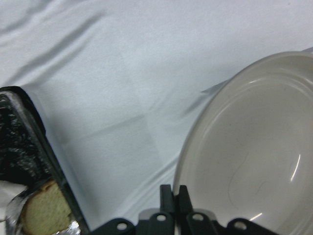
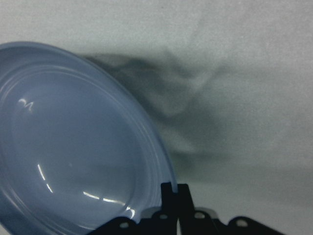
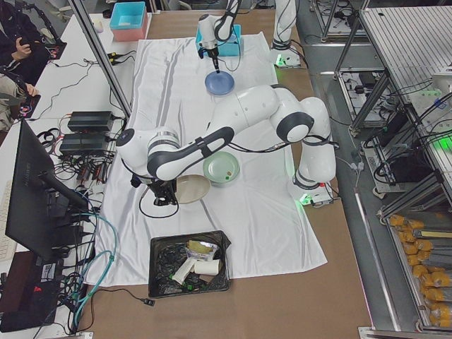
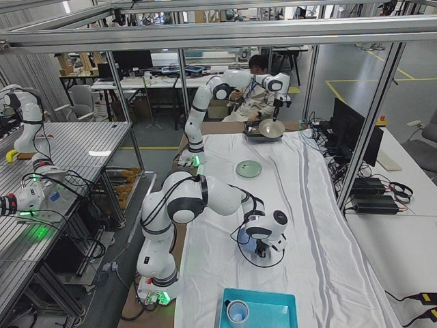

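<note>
My left gripper is shut on the rim of a cream bowl (image 1: 249, 147), which hangs between the black lined bin (image 3: 162, 261) and the green plate (image 3: 221, 167). In the left wrist view bread in foil (image 1: 46, 205) shows in the bin. My right gripper is shut on the rim of a blue plate (image 2: 73, 137), low over the white cloth at the other end of the table.
A turquoise tray (image 4: 270, 311) with a mug (image 4: 237, 311) stands at the right arm's end. Monitors and cables (image 3: 35, 198) line one side. The cloth's middle is mostly clear around the green plate.
</note>
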